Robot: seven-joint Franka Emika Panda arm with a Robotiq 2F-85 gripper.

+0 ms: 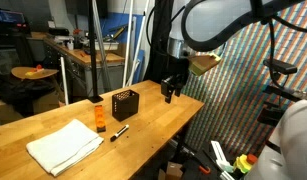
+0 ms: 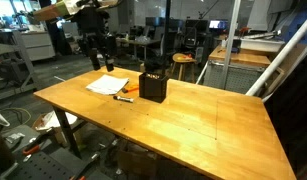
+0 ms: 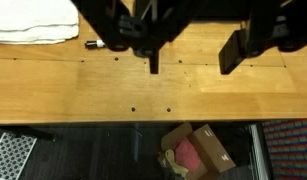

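In the wrist view my gripper is open, its dark fingers wide apart with only bare table beneath. It hangs above the wooden table, right of a black mesh box in exterior view 1. A white folded cloth lies flat toward the left. Between cloth and box stand out an orange object and a small dark marker-like item. That marker-like item also shows near the cloth in the wrist view, off to the left of the fingers.
Much of the table is clear in exterior view 2. Below its edge, an open cardboard box rests on the dark floor. A stool and desks stand in the background, away from the arm.
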